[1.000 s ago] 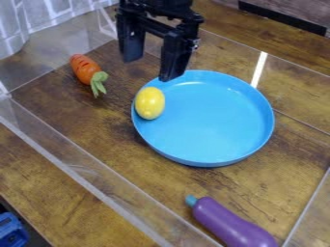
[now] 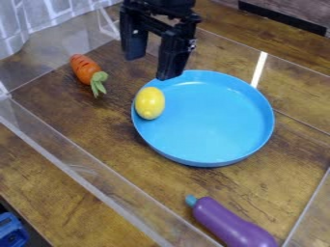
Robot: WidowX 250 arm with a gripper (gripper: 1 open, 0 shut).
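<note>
My black gripper point(image 2: 152, 50) hangs over the top of the blue plate, its two fingers apart and pointing down with nothing seen between them. A yellow egg-shaped toy point(image 2: 151, 102) lies on the left part of the blue plate point(image 2: 214, 120). A toy carrot point(image 2: 88, 71) lies on the wooden surface to the upper left of the plate. A purple toy eggplant point(image 2: 230, 222) lies below the plate at the lower right.
Clear plastic walls border the wooden board point(image 2: 91, 174) along the left and lower side. A blue object point(image 2: 8, 232) is at the lower left corner outside. The board left of and below the plate is mostly clear.
The gripper has shifted and turned slightly above the plate. The toys and plate have not moved.
</note>
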